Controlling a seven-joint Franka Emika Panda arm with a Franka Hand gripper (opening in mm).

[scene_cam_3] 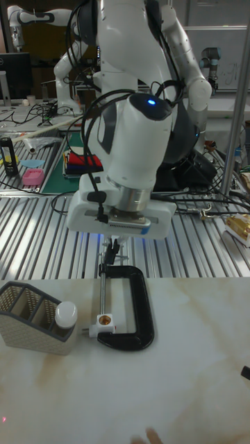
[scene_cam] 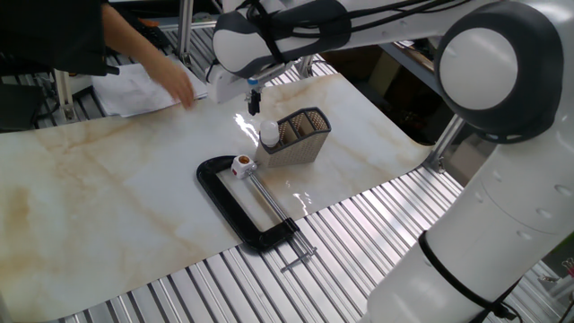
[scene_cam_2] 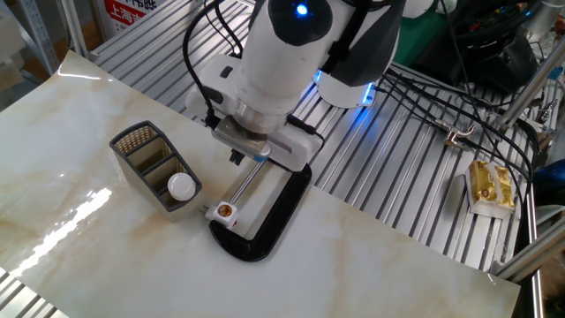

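A black C-clamp [scene_cam: 226,208] with a silver screw [scene_cam: 267,196] lies flat on the marbled board, its screw end reaching over the slatted metal table. At the screw's tip sits a small white block with a brownish round centre [scene_cam_2: 225,211]. Beside the clamp stands a grey-beige basket with compartments [scene_cam_3: 37,341]; a white round-capped item [scene_cam_3: 66,314] is in one end compartment. My gripper [scene_cam: 255,100] hangs above the board, pointing down, apart from basket and clamp as far as shows. Its dark fingers are small and partly hidden by the hand, so how far they stand apart is unclear.
A person's hand [scene_cam: 176,82] is over the board's far edge near white papers [scene_cam: 134,91]. A gold-and-white box [scene_cam_2: 489,189] rests on the slatted table [scene_cam_2: 415,208]. Much of the marbled board [scene_cam: 90,215] is bare.
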